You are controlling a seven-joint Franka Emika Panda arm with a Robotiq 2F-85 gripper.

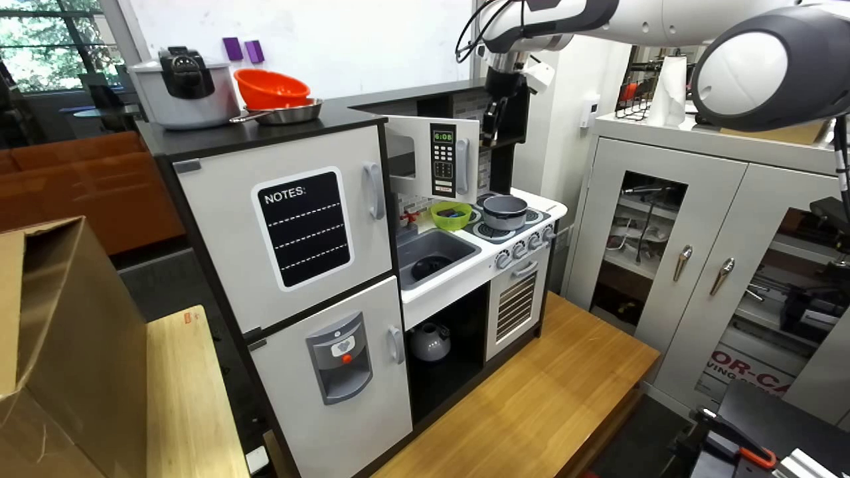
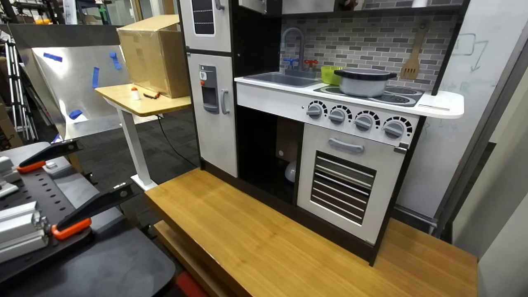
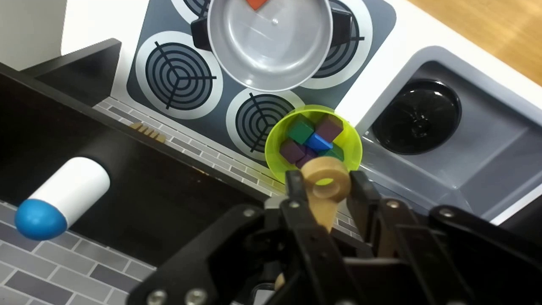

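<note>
In the wrist view my gripper is shut on a light wooden piece with a hole in its round end. The rest of that piece runs back between the fingers, partly hidden. Beyond it, lower down, a lime green bowl holds several green, purple and blue blocks. In exterior view 1 the gripper hangs above the stove, close to the upper shelf and the open microwave door; what it holds cannot be made out there.
A grey pot with something orange inside stands on the stove, beside the sink. The dark shelf bears a white, blue-ended cylinder. A wooden spatula hangs on the back wall.
</note>
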